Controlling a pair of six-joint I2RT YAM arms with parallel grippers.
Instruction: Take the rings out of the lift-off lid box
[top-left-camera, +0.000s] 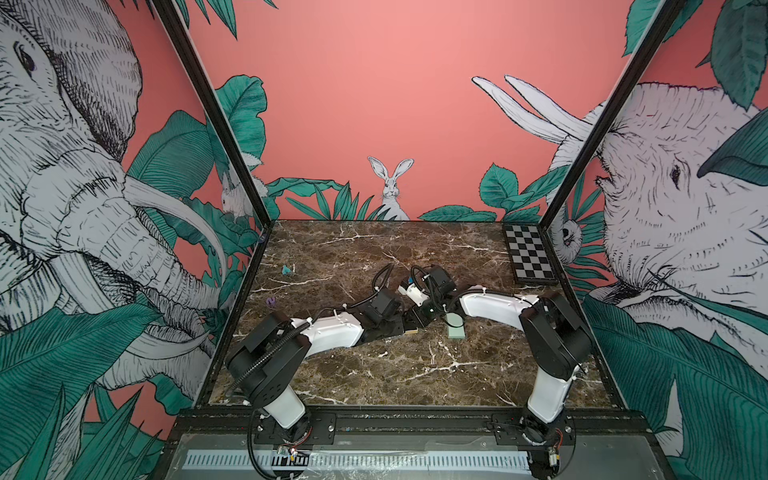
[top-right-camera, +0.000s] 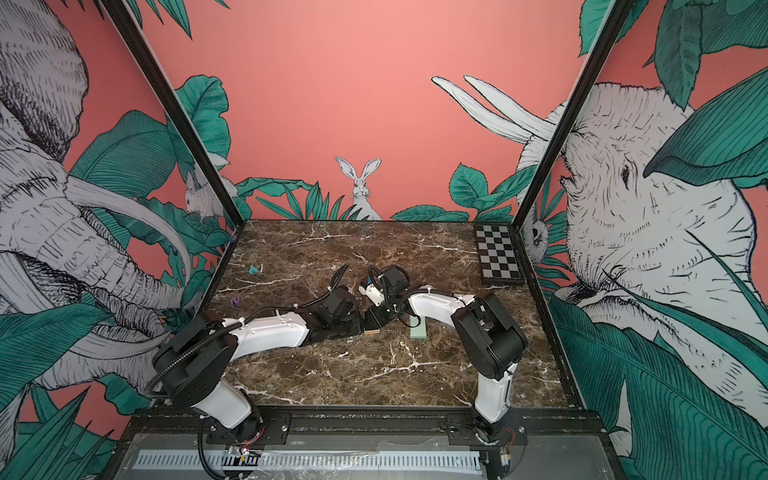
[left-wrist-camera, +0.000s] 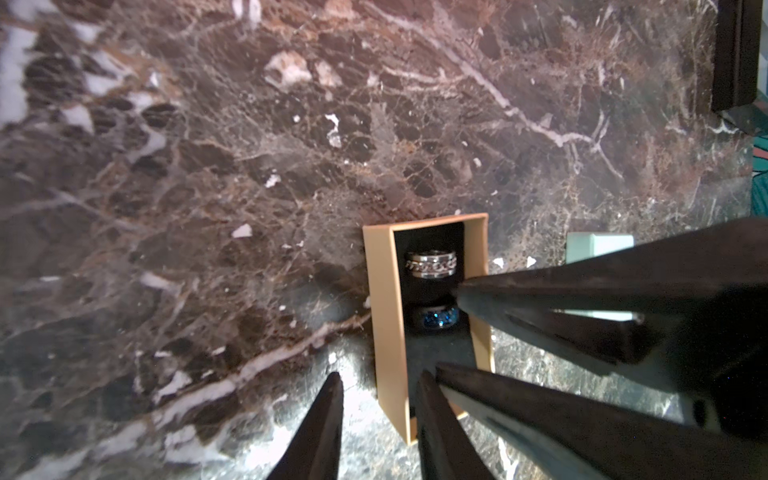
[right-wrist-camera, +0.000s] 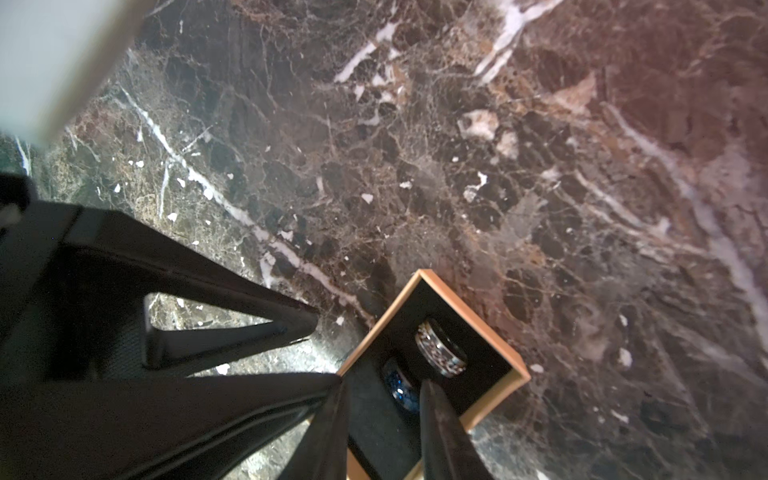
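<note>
The open tan box (left-wrist-camera: 387, 312) has a dark lining and sits on the marble table below both grippers. A silver ring with a chain-like band (left-wrist-camera: 432, 265) stands in the insert near one end. Beside it is a dark ring with blue sparkle (right-wrist-camera: 400, 386). My left gripper is part open over the box's long side, one fingertip outside the wall and the other above the inside. Close to the blue ring, my right gripper is also part open, its fingers apart over the box. Neither holds anything visible. Exact fingertip heights cannot be judged.
A mint-green block (top-left-camera: 455, 326) lies just right of the box, partly behind the right arm. A checkered board (top-left-camera: 529, 254) is at the back right. Small teal (top-left-camera: 286, 270) and purple (top-left-camera: 271, 301) items lie at the left. The two grippers nearly touch; the table's front is clear.
</note>
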